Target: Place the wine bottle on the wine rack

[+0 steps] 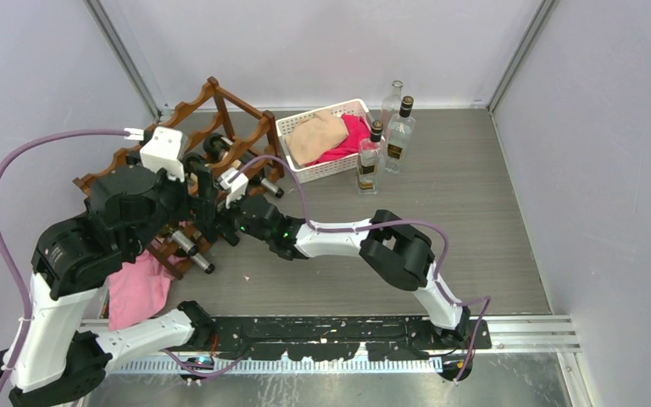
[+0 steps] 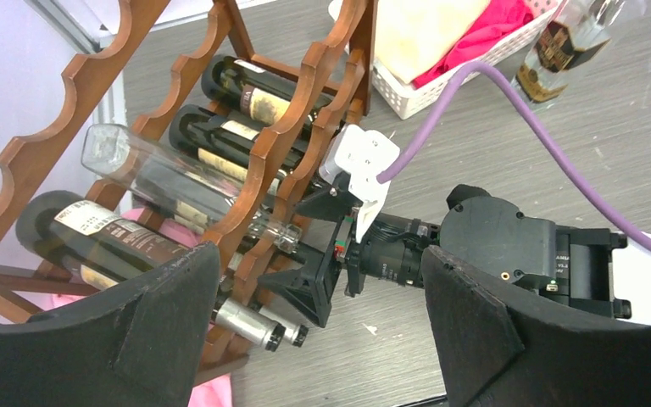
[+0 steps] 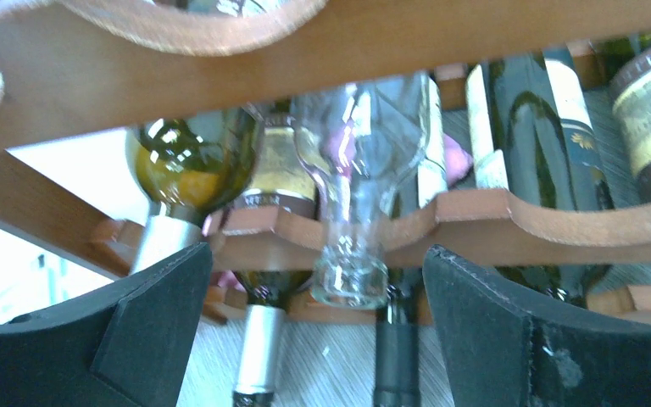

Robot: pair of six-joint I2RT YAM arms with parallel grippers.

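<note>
A clear glass bottle (image 2: 174,176) lies slanted in the upper tier of the wooden wine rack (image 1: 182,110), its neck resting on the front rail. In the right wrist view its mouth (image 3: 350,281) pokes past that rail. My right gripper stands wide open, with the neck end between its fingers in the picture and clear space on each side. The left wrist view shows the right gripper's fingers (image 2: 307,280) just off the rack's front. My left gripper is open over the rack, with nothing held. The top view hides most of the clear bottle behind the arms.
Dark wine bottles (image 2: 110,229) fill neighbouring slots, with several necks jutting out front. A white basket (image 1: 326,170) of cloths stands right of the rack, and upright clear bottles (image 1: 370,161) beyond it. Pink cloth (image 1: 140,288) lies at the rack's near end. The right floor is otherwise clear.
</note>
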